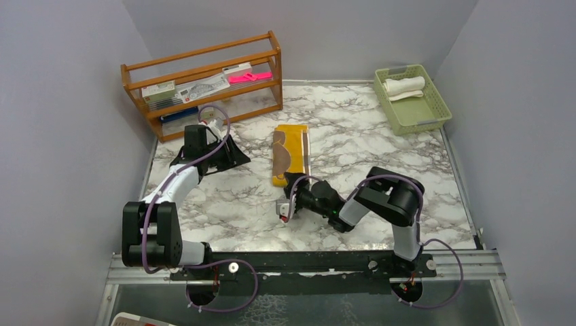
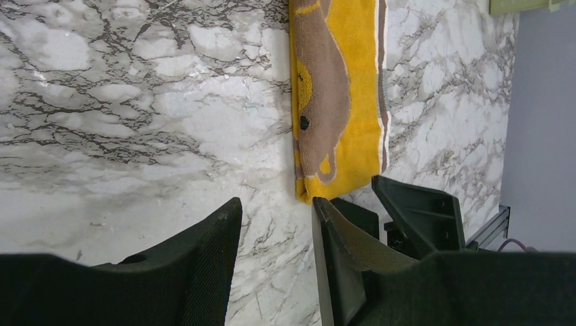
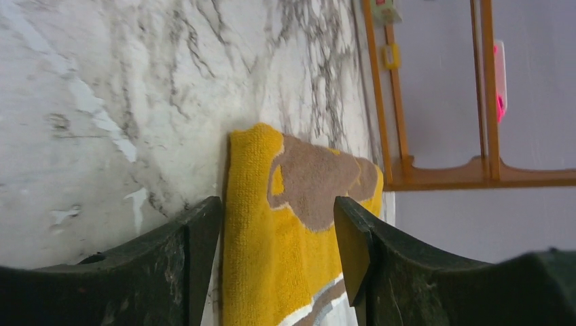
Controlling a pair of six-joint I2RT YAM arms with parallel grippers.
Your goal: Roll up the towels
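Observation:
A yellow towel (image 1: 293, 146) with brown patches lies folded into a long strip on the marble table. In the left wrist view the towel (image 2: 346, 102) runs down toward the other arm's dark fingers. My left gripper (image 1: 238, 163) stands apart from it on the left, open and empty; its two fingertips (image 2: 234, 210) show a clear gap. At the towel's near end is my right gripper (image 1: 293, 178). In the right wrist view its fingers stand apart on either side of the towel's near edge (image 3: 255, 176), so the right gripper is open there.
A green basket (image 1: 404, 125) with white rolled cloth (image 1: 405, 86) stands at the back right. A wooden rack (image 1: 204, 68) holding boxes fills the back left. Marble is bare on both sides of the towel.

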